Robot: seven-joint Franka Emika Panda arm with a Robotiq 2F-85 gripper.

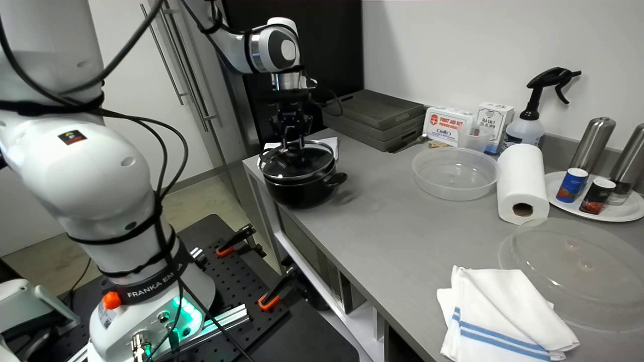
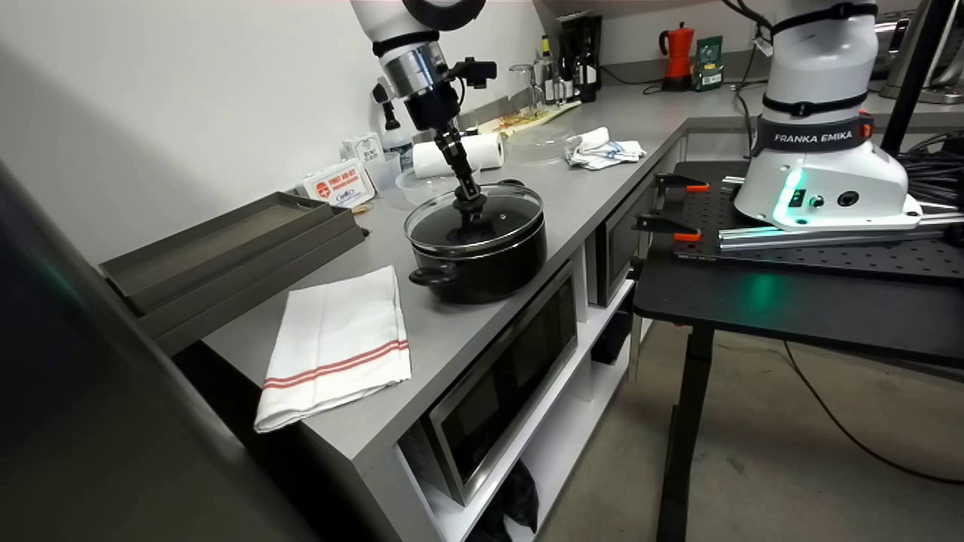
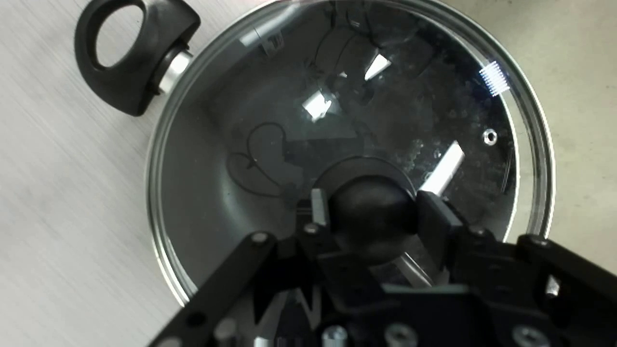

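A black two-handled pot [image 1: 300,192] stands near the counter's far end, its glass lid [image 2: 436,222] over its mouth. In the wrist view the lid [image 3: 248,115] fills the middle, with a round black knob [image 3: 370,211] at its centre. My gripper is shut on this knob, one finger on each side. From above, one black pot handle [image 3: 139,58] sticks out past the rim. Whether the lid rests fully on the rim cannot be told; in exterior view 1 its edge sits slightly above the pot.
Beside the pot lies a white towel with red stripes [image 2: 336,343]. Grey stacked trays [image 1: 377,117] stand at the wall, and a clear round container [image 1: 456,174] sits farther along. The counter's front edge is close to the pot. Mid-counter is clear.
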